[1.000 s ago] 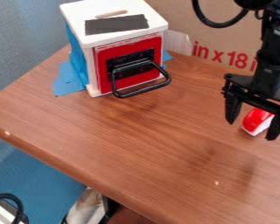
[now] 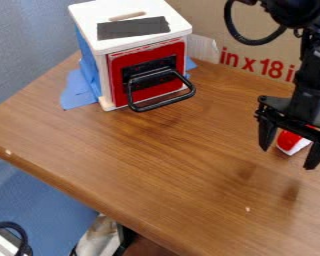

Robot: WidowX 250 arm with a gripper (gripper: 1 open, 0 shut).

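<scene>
My black gripper [image 2: 288, 148] hangs at the right side of the table, fingers spread open and pointing down. Just behind and between its fingers, a red and white object [image 2: 295, 136] lies on the wood; the gripper partly hides it, and I cannot tell whether they touch. At the back left stands a white box [image 2: 120, 28] with a red front door [image 2: 128, 70], a black handle and a dark strip on top, on a blue sheet [image 2: 76, 92].
The wooden table [image 2: 136, 170] is clear in the middle and front. A cardboard panel [image 2: 243, 65] stands behind. Cables and cloth lie below the table's front-left edge.
The gripper has shifted slightly, staying over the red and white object. The box and table look unchanged.
</scene>
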